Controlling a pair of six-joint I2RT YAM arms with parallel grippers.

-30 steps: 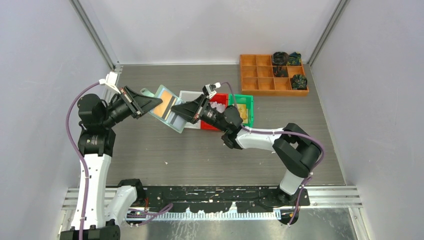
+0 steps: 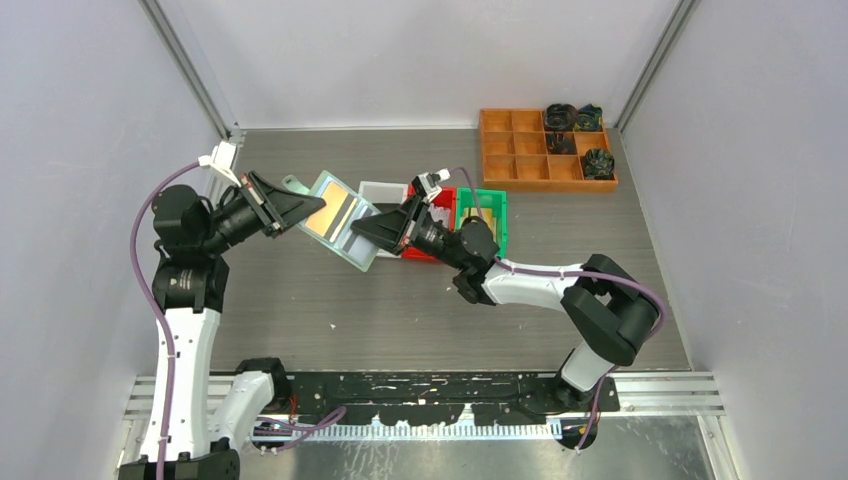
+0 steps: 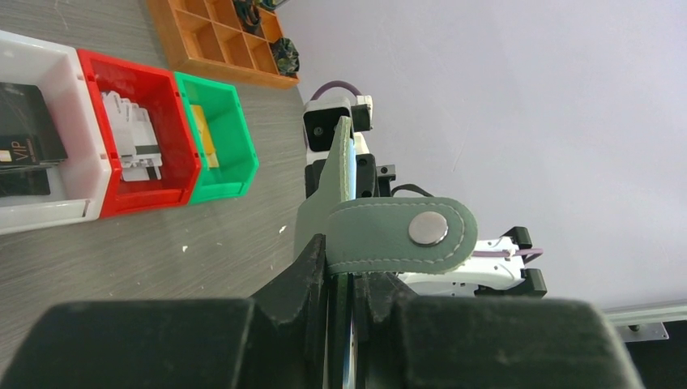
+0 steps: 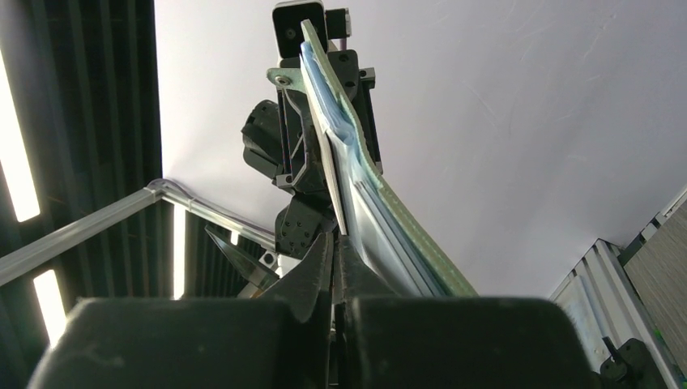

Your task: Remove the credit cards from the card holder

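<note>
The pale green card holder [image 2: 341, 221] hangs opened out between my two grippers, with yellow and grey cards showing in its clear pockets. In the left wrist view it stands edge-on, and its strap with a snap button [image 3: 397, 236] crosses over the fingertips. My left gripper [image 2: 318, 203] is shut on the holder's edge. My right gripper [image 2: 358, 224] reaches over the pocket side from the right. In the right wrist view a thin card edge [image 4: 330, 174] runs down to its nearly closed fingertips; whether they pinch it is hard to tell.
Behind the right gripper lie a white bin [image 3: 57, 207] with black cards, a red bin [image 3: 162, 194] with white cards and a green bin [image 3: 231, 190] with something yellow. A wooden compartment tray [image 2: 530, 185] sits at the back right. The front tabletop is clear.
My right gripper has shifted slightly to the right and toward the front across the holder, away from the left gripper. The left arm and the holder have barely moved.
</note>
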